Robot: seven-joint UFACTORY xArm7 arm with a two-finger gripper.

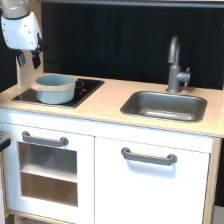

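My gripper hangs in the upper left corner under the white arm. Its dark fingers stand apart, with nothing visible between them, so it looks open. Below and to the right of it, a light blue-grey pot sits upright on the black stovetop of a toy kitchen. There is a clear gap between gripper and pot. What is inside the pot is hard to make out.
A metal sink is set into the wooden counter on the right, with a tall grey faucet behind it. Bare counter lies between stovetop and sink. Below are an oven door and a white cabinet door, both with grey handles.
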